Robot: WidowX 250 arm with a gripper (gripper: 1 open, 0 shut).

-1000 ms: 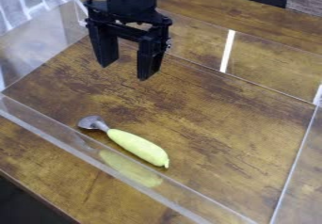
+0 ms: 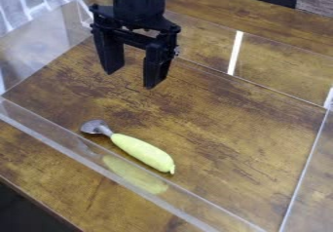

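Note:
My black gripper [image 2: 134,60] hangs above the wooden surface in the upper middle of the camera view, its two fingers spread apart with nothing visible between them. Below it and toward the front lies a utensil with a silver metal head and a pale yellow handle [image 2: 140,152], resting on the wood and angled down to the right, apart from the gripper.
Clear plastic walls [image 2: 309,177] border the wooden work area [image 2: 221,138], with the front wall close beside the utensil. A white strip [image 2: 236,53] lies at the back right. The middle and right of the floor are free.

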